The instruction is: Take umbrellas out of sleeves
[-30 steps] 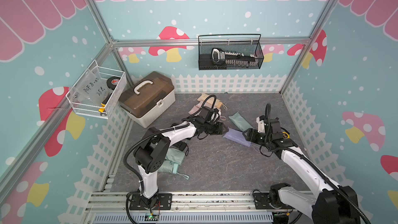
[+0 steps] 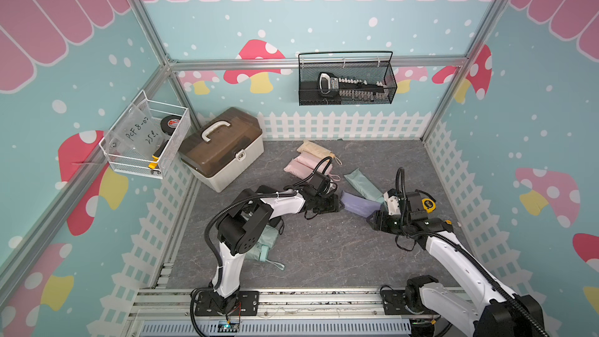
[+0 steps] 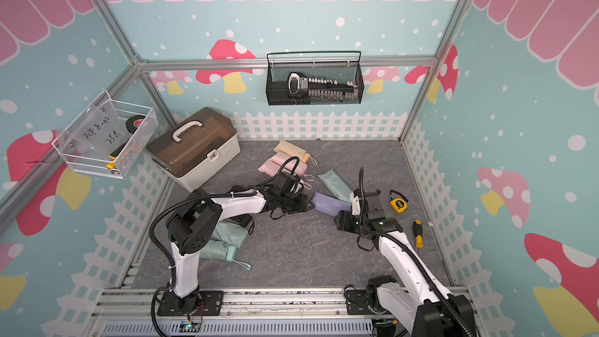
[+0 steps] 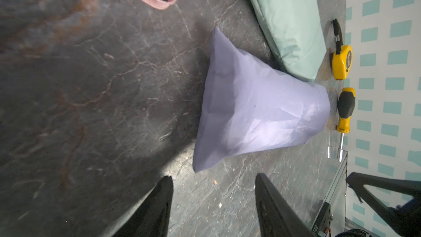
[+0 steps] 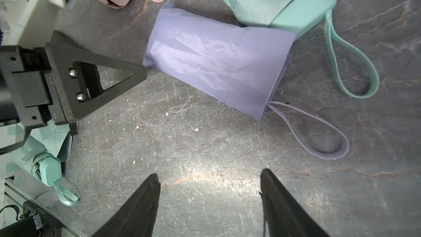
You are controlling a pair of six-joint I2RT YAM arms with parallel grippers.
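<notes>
A lavender sleeve (image 5: 219,57) with a wrist loop (image 5: 335,151) at its right end lies on the grey floor between my arms; whether an umbrella is inside cannot be told. My left gripper stands open by the sleeve's left end, nothing between its fingers. Also open and empty, my right gripper is near its right end, over bare floor on the front side. A mint sleeved umbrella (image 5: 302,8) lies behind, touching the lavender one. At front left, partly under my left arm, are a teal umbrella (image 3: 218,250) and a teal fabric piece (image 3: 231,233).
Pink sleeved umbrellas (image 3: 282,163) and a beige one (image 3: 292,149) lie at the back. A toolbox (image 3: 198,156) stands back left. A tape measure (image 3: 398,204) and screwdriver (image 3: 418,234) lie at right. The front middle floor is clear.
Both grippers have shifted toward the front, the right one more than the left. The pink and mint items stay where they were.
</notes>
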